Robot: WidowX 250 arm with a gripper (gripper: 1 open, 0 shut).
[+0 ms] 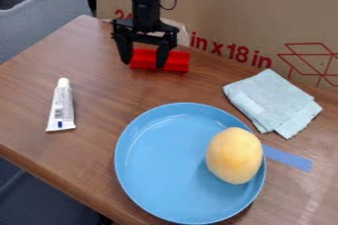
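Note:
My black gripper [145, 43] hangs open over a red rectangular object [179, 61] near the back of the wooden table, its fingers straddling the object; whether they touch it I cannot tell. A white tube [61, 106] lies at the left. A blue plate [165, 170] at the front holds a round yellow object [234, 156] on its right side. A folded pale cloth [271, 103] lies at the right.
A cardboard box [264, 22] stands along the back. A blue strip [288, 159] lies right of the plate. The middle of the table [106, 91] is clear. A grey surface [40, 27] borders the table at the left.

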